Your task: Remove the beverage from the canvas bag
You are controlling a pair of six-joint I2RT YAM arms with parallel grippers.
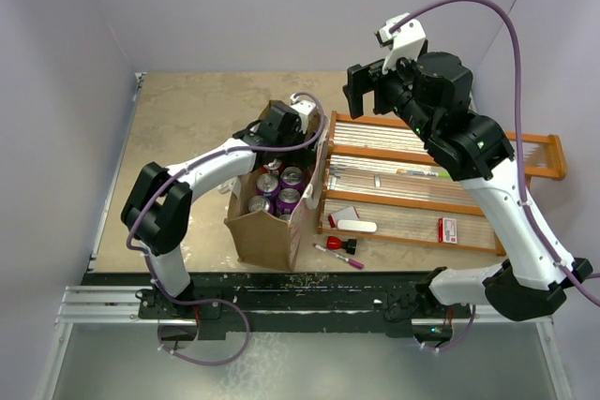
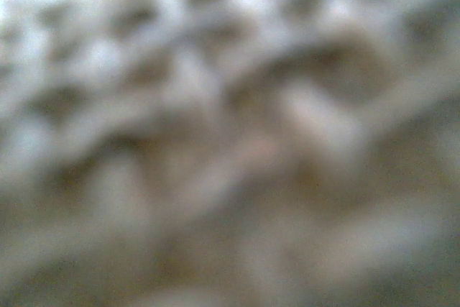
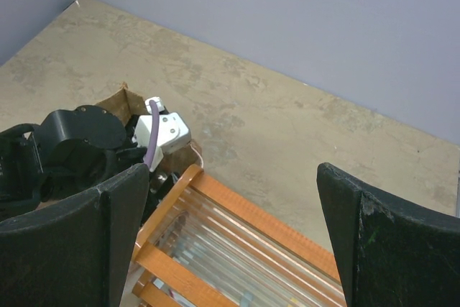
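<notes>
The canvas bag [image 1: 259,241] stands open at centre-left in the top view, holding several purple-topped cans [image 1: 288,200]. My left gripper [image 1: 298,149] is down inside the far end of the bag, its fingers mostly hidden. The left wrist view shows only blurred woven fabric [image 2: 230,134] very close up. My right gripper [image 1: 361,91] hangs open over the far side of the wooden rack, with nothing between its fingers.
A wooden slatted rack [image 1: 412,201] lies right of the bag, with small boxes [image 1: 447,229] on it. A marker [image 1: 337,258] and a red-and-black item [image 1: 341,244] lie in front. The back-left table is clear.
</notes>
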